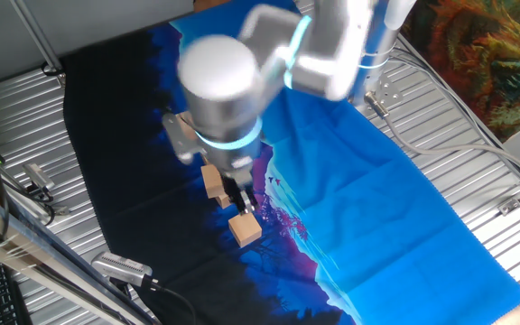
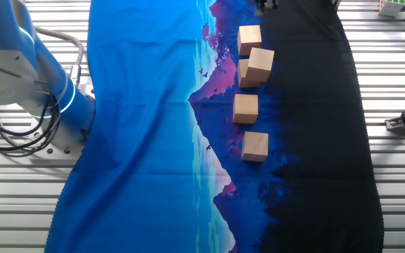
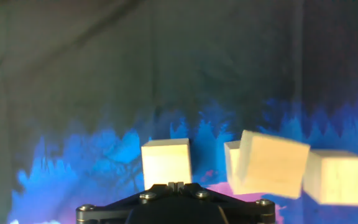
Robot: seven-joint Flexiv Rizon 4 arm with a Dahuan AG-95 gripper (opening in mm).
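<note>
My gripper is shut with nothing showing between its fingertips, and it hangs above the cloth. In exterior view 1 it (image 1: 243,203) appears just above a lone wooden block (image 1: 245,229); that block (image 3: 166,165) lies straight ahead of the fingertips in the wrist view. To its right, a tilted block (image 3: 275,165) rests against or on a lower block (image 3: 233,162), which it partly hides. Exterior view 2 shows this overlapping pair, the upper block (image 2: 260,63) covering part of the lower block (image 2: 243,74). Only the tips of my gripper (image 2: 266,7) show at that view's top edge.
Another block (image 2: 245,109) and a farther block (image 2: 254,146) continue the row. The blue side of the cloth (image 2: 139,161) is bare, as is its black side. A camera-like device (image 1: 122,268) stands by the cloth's edge in exterior view 1.
</note>
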